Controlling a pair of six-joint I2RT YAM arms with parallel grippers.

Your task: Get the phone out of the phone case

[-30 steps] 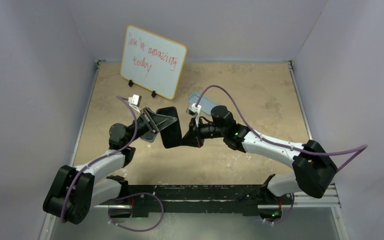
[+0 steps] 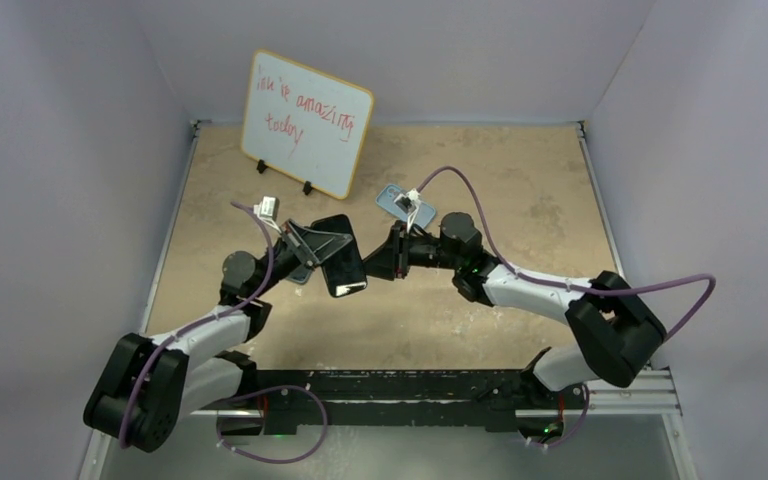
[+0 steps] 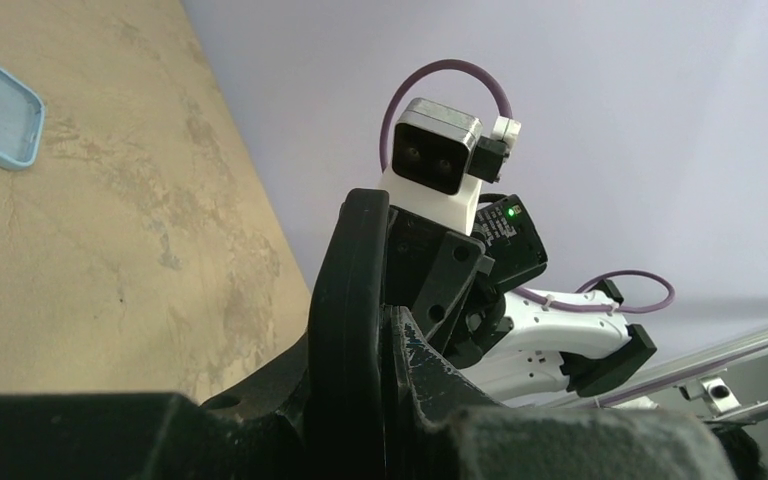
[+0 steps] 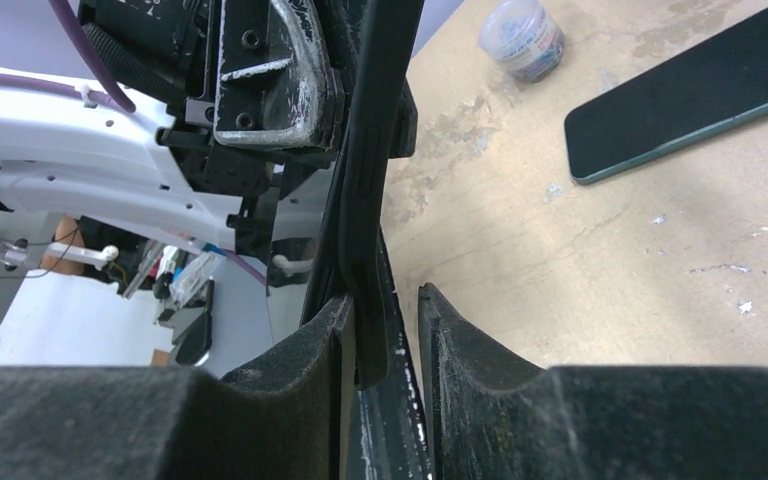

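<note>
A black phone in its case is held roughly flat, face up, by my left gripper, which grips it across the top; in the left wrist view its edge fills the middle. My right gripper is just right of it. In the right wrist view the cased phone's side stands at the left fingertip, and the right fingers stand open with a gap between them.
A light blue case lies at the back of the table. Another phone and a clear round tub lie on the table. A whiteboard stands at the back left. The front table area is clear.
My right gripper has shifted slightly up in the top view, and its arm's elbow has moved left. The left gripper and cased phone are nearly unchanged.
</note>
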